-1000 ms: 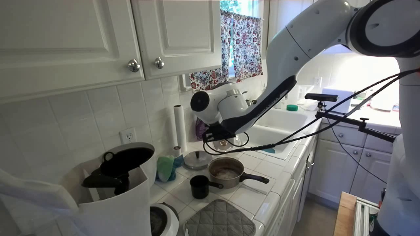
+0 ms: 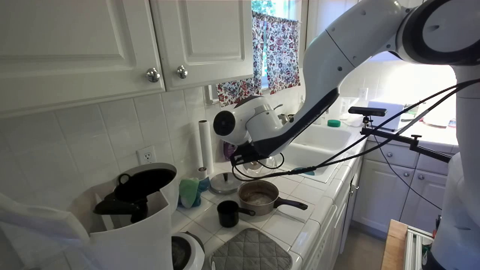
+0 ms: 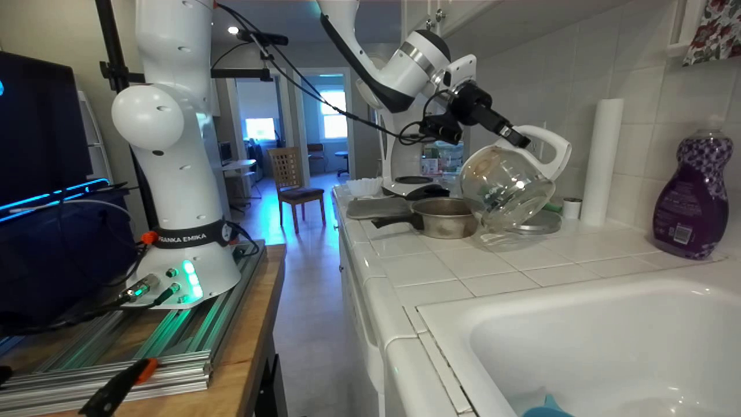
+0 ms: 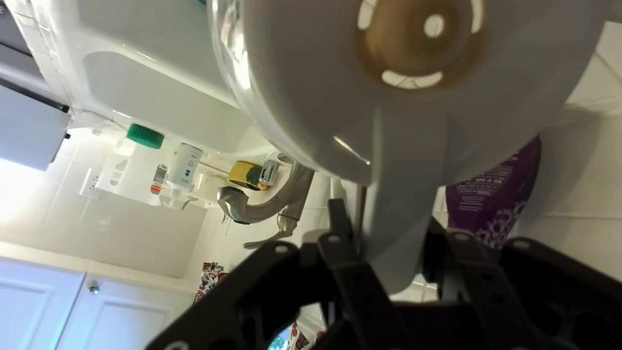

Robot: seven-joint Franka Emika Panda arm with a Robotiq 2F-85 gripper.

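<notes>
A clear glass carafe (image 3: 496,182) with a white handle (image 3: 560,149) hangs tilted over the counter, in front of the saucepan in exterior view 2. My gripper (image 3: 517,136) is shut on its handle. In the wrist view, the pale handle (image 4: 402,233) runs down between the dark fingers of the gripper, and the carafe's round white lid (image 4: 309,99) fills the upper middle. Exterior view 1 shows only part of the carafe (image 2: 263,167) behind my wrist and cables. Whether its lower edge touches the counter, I cannot tell.
Close to the carafe are a saucepan (image 2: 258,196), a small black pot (image 2: 228,214) and a lid (image 2: 224,182). A paper roll (image 3: 602,161) and purple bottle (image 3: 693,194) stand along the wall. The sink (image 3: 590,333) lies to one side; bare tiles separate it from the pan.
My wrist has moved slightly down and to the left in exterior view 1, with the carafe still in the gripper. The pots on the counter have not moved.
</notes>
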